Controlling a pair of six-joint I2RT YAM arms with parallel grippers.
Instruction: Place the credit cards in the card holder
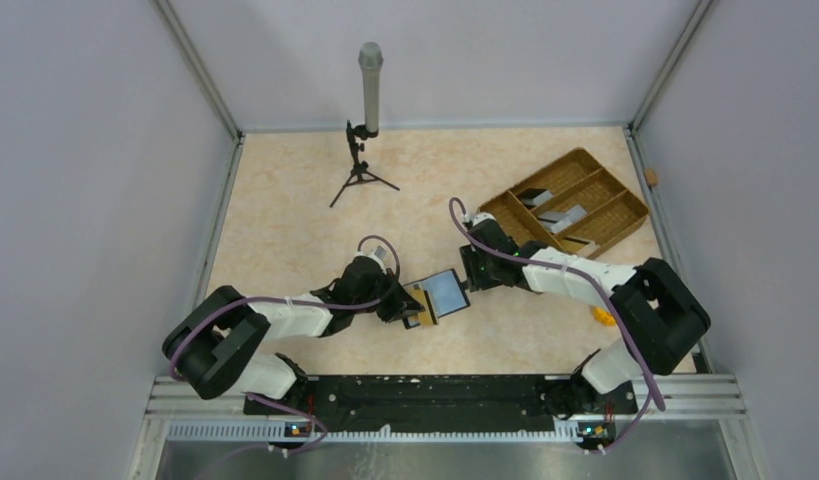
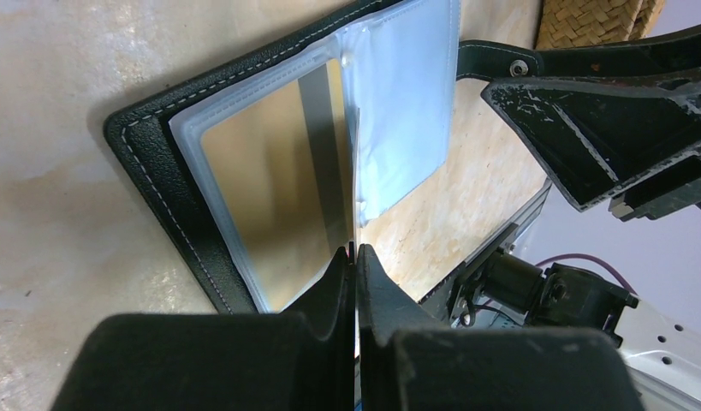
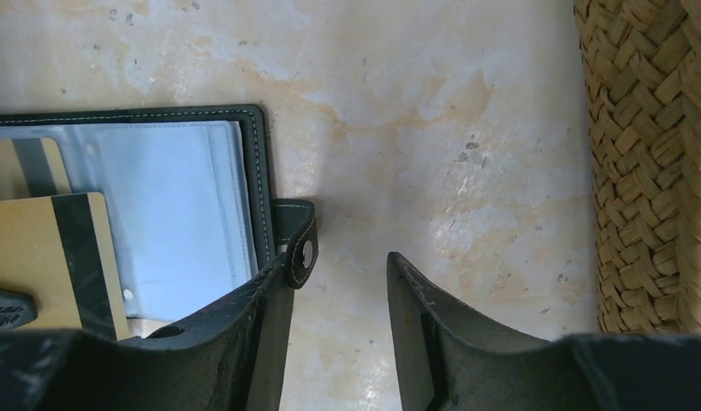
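Note:
The black card holder (image 2: 158, 193) lies spread on the table, its clear bluish sleeves up. One gold card (image 2: 261, 163) with a dark stripe sits inside a sleeve. A second gold card is pinched by my left gripper, which is shut on it; the left wrist view shows this card edge-on above the sleeves. My right gripper is open at the holder's right side. Its left finger (image 3: 265, 300) overlaps the snap strap (image 3: 295, 227), and whether they touch I cannot tell. Bare table shows between its fingers.
A woven tray (image 1: 560, 200) with compartments holding several items stands at the back right, close beside the right arm. A tripod (image 1: 362, 172) with a grey post is at the back. Left and front of the table are clear.

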